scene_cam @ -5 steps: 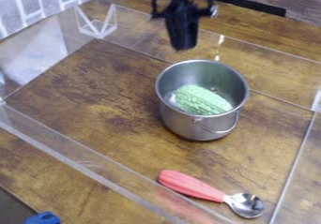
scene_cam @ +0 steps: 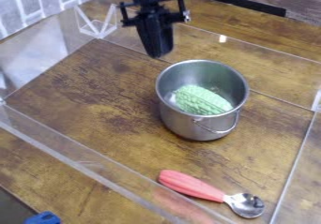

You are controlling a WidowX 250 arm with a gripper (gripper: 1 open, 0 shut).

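Note:
My black gripper (scene_cam: 156, 46) hangs at the top centre, above and behind a steel pot (scene_cam: 201, 126); its fingers look shut, with nothing visible between them. A pale green corn cob (scene_cam: 201, 100) lies inside the pot. A spoon with a pink handle and steel bowl (scene_cam: 190, 185) lies on the wooden surface in front of the pot.
Clear plastic walls (scene_cam: 81, 162) border the wooden work area (scene_cam: 88, 101), whose left part is bare. A blue object (scene_cam: 41, 217) sits at the bottom left corner, outside the wall. A dark wooden strip runs along the back right.
The gripper has moved a little left and down in the view, coming lower behind the pot. The pot, corn and spoon look unchanged.

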